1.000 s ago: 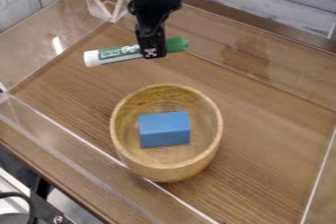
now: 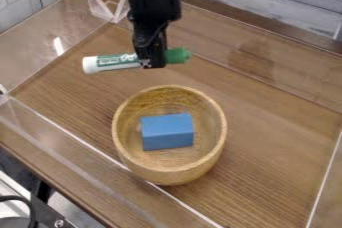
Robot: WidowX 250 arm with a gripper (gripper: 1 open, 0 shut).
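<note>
My black gripper (image 2: pixel 150 52) hangs at the upper middle, shut on a green-and-white tube (image 2: pixel 114 63) held lying sideways, its white end to the left and green end to the right. Below it a round tan bowl (image 2: pixel 207 142) holds a blue block (image 2: pixel 167 130).
The wooden table (image 2: pixel 267 122) is clear to the right of the bowl and at the left behind it. A clear edge strip runs along the left side, with a dark cable at the lower left. A wall stands at the back.
My gripper and the tube have moved a little down in the view, toward the bowl. The bowl and blue block have not moved.
</note>
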